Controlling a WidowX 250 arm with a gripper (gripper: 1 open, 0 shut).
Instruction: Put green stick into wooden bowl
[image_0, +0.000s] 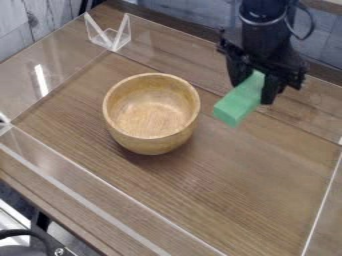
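Note:
A green stick (239, 99) hangs tilted above the table, and my gripper (250, 80) is shut on its upper end. Its lower end sits just right of the wooden bowl (112, 108), which stands empty on the table left of centre. The gap between stick and bowl rim is small in this view. My black gripper body hides the top of the stick.
A clear wire-like rack (110, 34) stands at the back left. Dark cables and hardware (30, 238) lie at the bottom left edge. The wooden table (214, 200) is bare in front and to the right.

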